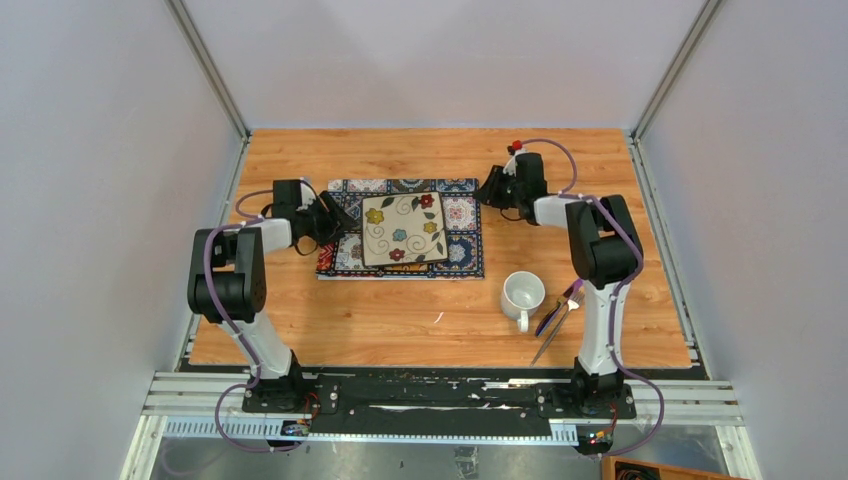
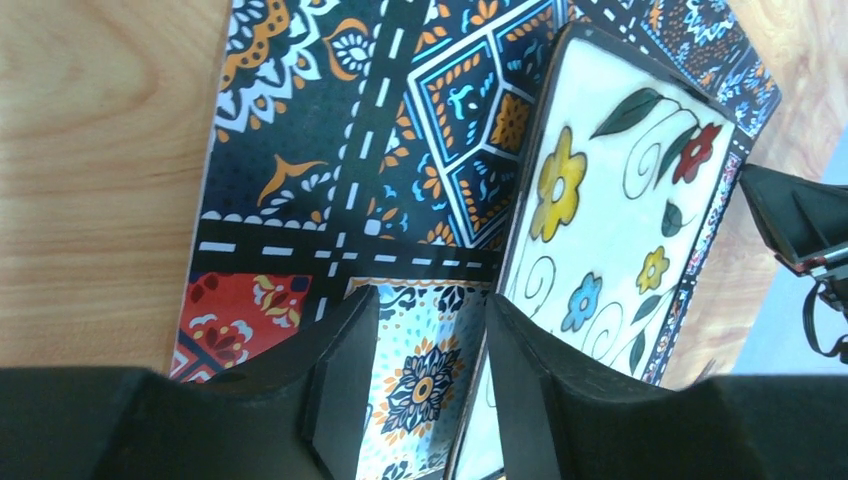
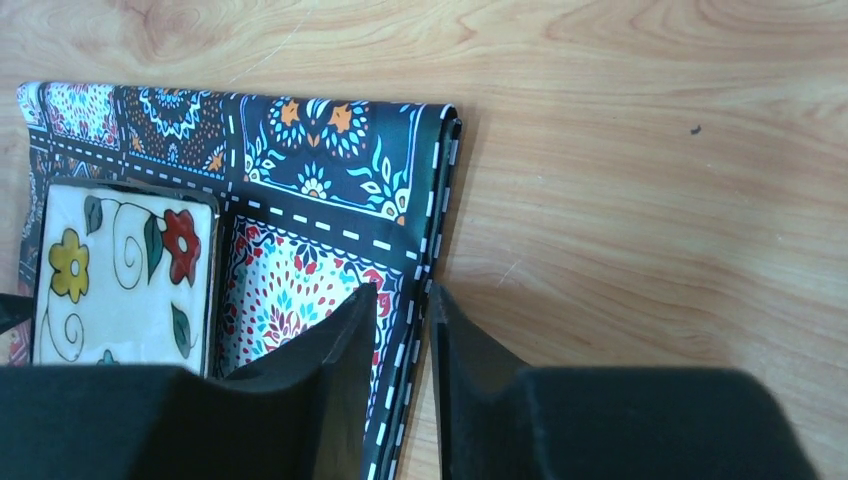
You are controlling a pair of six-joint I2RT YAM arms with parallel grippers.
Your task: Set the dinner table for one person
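A square plate [image 1: 404, 230] with painted flowers lies on the dark patterned placemat [image 1: 462, 214], slightly left of its centre. At the mat's left side is my left gripper [image 1: 347, 220]; in the left wrist view its fingers [image 2: 342, 375] stand apart above the mat, close to the plate's edge, with nothing held between them. My right gripper is open at the mat's right edge, one finger over the mat and the other over bare wood. A white mug [image 1: 523, 293] stands at the front right, with a fork [image 1: 562, 325] and a purple-handled utensil [image 1: 553, 313] beside it.
Bare wood lies behind and in front of the mat. A small white scrap [image 1: 439, 317] rests on the front of the table [image 1: 400, 340]. Walls rise at the left, right and back.
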